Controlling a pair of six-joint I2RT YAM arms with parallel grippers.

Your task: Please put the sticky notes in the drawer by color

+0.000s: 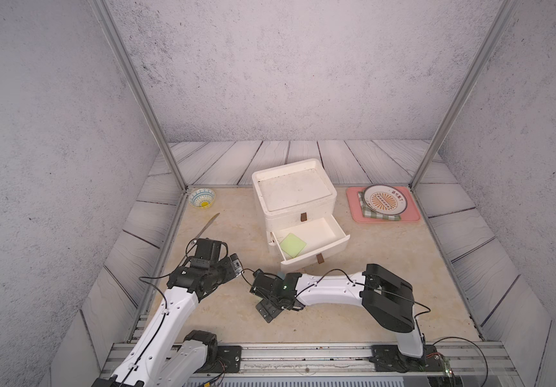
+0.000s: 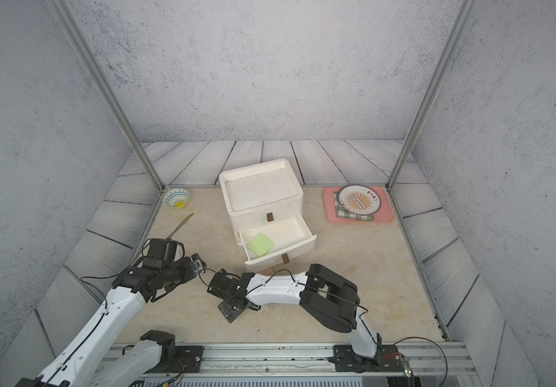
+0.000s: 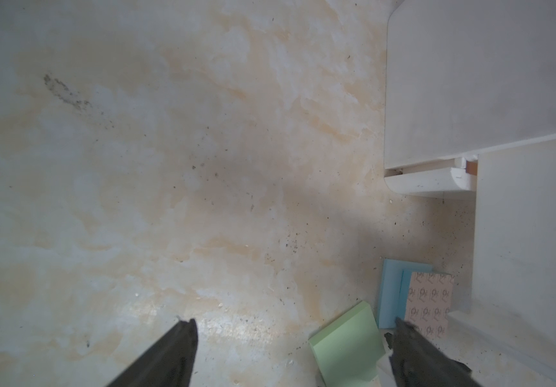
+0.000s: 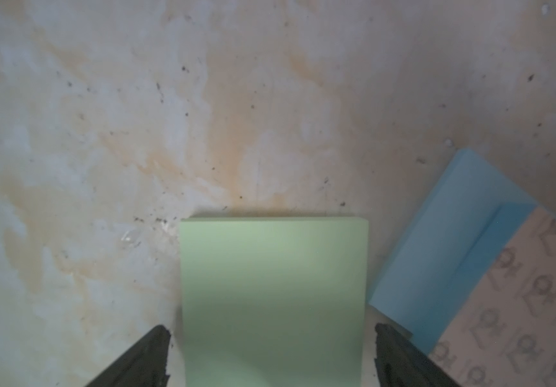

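A white drawer box (image 1: 294,187) has its middle drawer (image 1: 313,253) pulled out, with a light green note pad (image 1: 292,243) inside. In the left wrist view, another green pad (image 3: 349,345), blue pads (image 3: 391,287) and a patterned pinkish pad (image 3: 427,303) lie on the table beside the drawer. My left gripper is open above the table, left of the drawer. My right gripper hangs low over the loose green pad (image 4: 271,283), fingers apart on either side of it. The blue pad (image 4: 445,225) lies just to its right.
A patterned bowl (image 1: 202,200) and a long thin knife-like item (image 1: 208,225) are at the back left. A pink tray (image 1: 355,206) with cloth and plate (image 1: 384,198) is at the back right. The table's right side is fairly clear.
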